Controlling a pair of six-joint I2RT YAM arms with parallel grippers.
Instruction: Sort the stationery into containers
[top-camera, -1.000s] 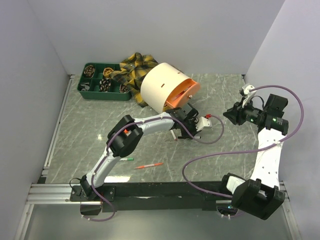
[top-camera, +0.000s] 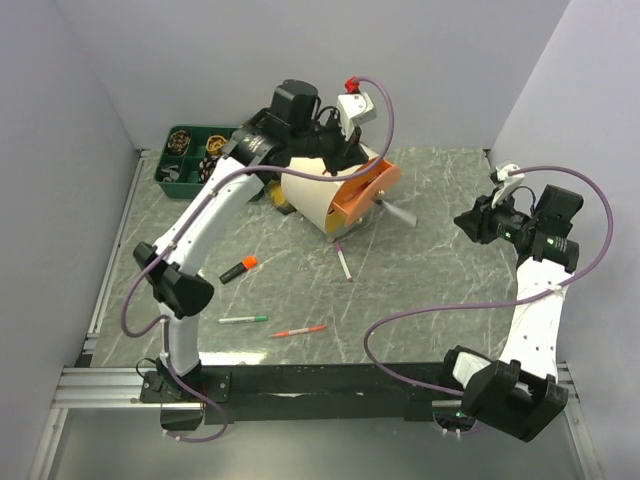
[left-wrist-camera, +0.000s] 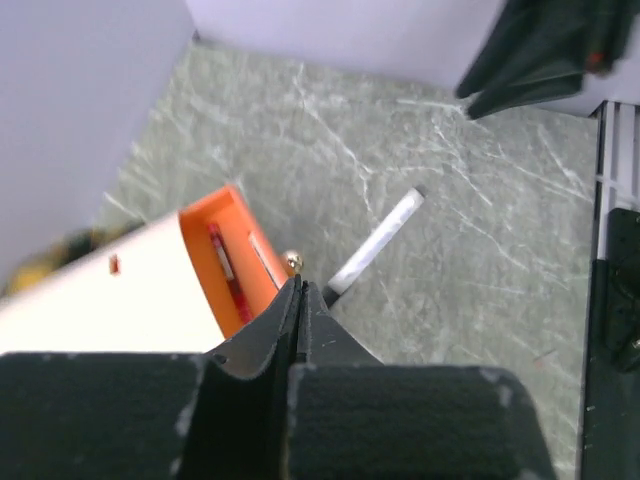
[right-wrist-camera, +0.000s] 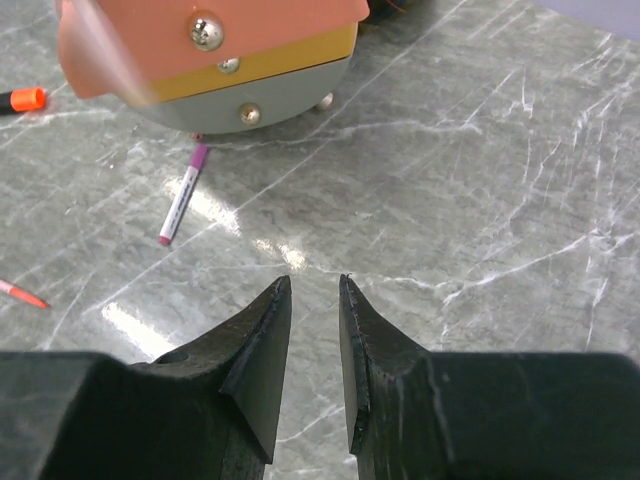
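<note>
A cream, curved container with orange compartments (top-camera: 320, 197) stands at the back centre; in the left wrist view the orange compartment (left-wrist-camera: 205, 260) holds a red pen. My left gripper (top-camera: 340, 160) is raised over it, shut but not holding the pale-bodied marker (left-wrist-camera: 385, 228) with a dark end, which is falling just to the container's right. A purple marker (right-wrist-camera: 183, 195), a black marker with orange cap (top-camera: 238, 269), a green marker (top-camera: 243, 319) and an orange marker (top-camera: 297, 330) lie on the table. My right gripper stands open at the right, nothing between its fingers.
A green compartment tray (top-camera: 175, 180) with pine cones stands at the back left, beside yellow plaid cloth, mostly hidden by my left arm. The right-middle of the marble table (top-camera: 440, 290) is clear. Grey walls bound the sides and back.
My left gripper has risen from low at the table's centre to above the container, dropping the pale marker. My right gripper has moved slightly right.
</note>
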